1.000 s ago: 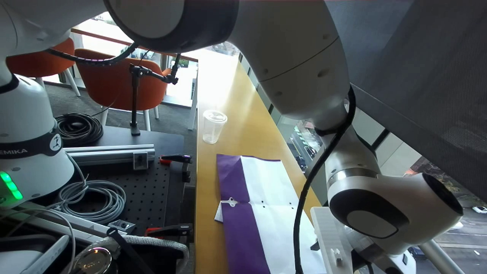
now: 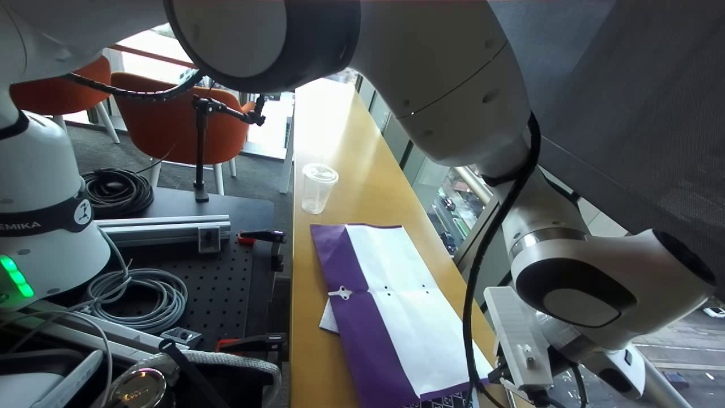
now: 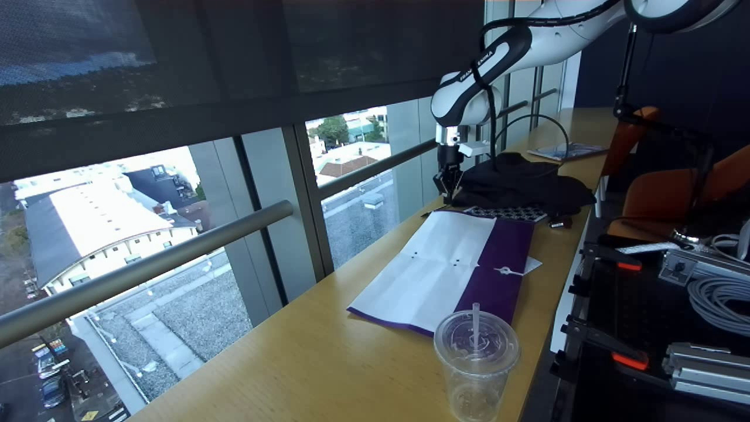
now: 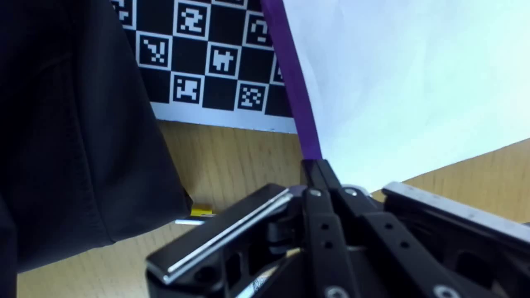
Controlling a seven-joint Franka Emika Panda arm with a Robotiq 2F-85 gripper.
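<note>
A large creased sheet, white with a purple band [image 2: 365,340], lies spread on the wooden table in exterior view 1. Its white part [image 3: 432,257] faces the window in exterior view 2. My gripper is shut, with the tips right at a corner of the sheet where its narrow purple edge [image 4: 299,99] ends. No thickness shows between the fingers, and whether the thin edge is pinched there is hidden. In exterior view 2 the gripper [image 3: 447,200] points down at the sheet's far corner, low over the table.
Beside the gripper lies a dark cloth [image 4: 94,149], with a checkered marker board [image 4: 203,54] partly under cloth and sheet. A clear lidded cup [image 3: 475,351] stands past the sheet's other end. The window rail [image 3: 154,271] runs alongside the table.
The arm has shifted right in exterior view 1, towards the window. The sheet has turned: its cup end has moved left and slightly up, and its other end is now in view lower right.
</note>
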